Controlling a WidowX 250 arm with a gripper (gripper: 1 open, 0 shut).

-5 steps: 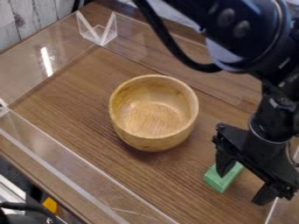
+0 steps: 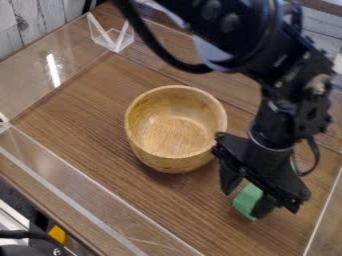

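My black gripper [image 2: 254, 181] is low at the right of the camera view, its fingers over a green rectangular object [image 2: 249, 204] that lies on the wooden table. The gripper covers much of the green object, so whether the fingers touch or hold it is hard to tell. A round, light tan bowl [image 2: 175, 129] stands just left of the gripper.
The wooden table [image 2: 87, 150] is clear on the left and along the front. A clear plastic item [image 2: 114, 32] sits at the back left near the wall. A small yellow item [image 2: 58, 235] shows off the table at the bottom left edge.
The arm has moved left from the right side, and the gripper now sits over the green object, hiding most of it. The bowl has not moved.
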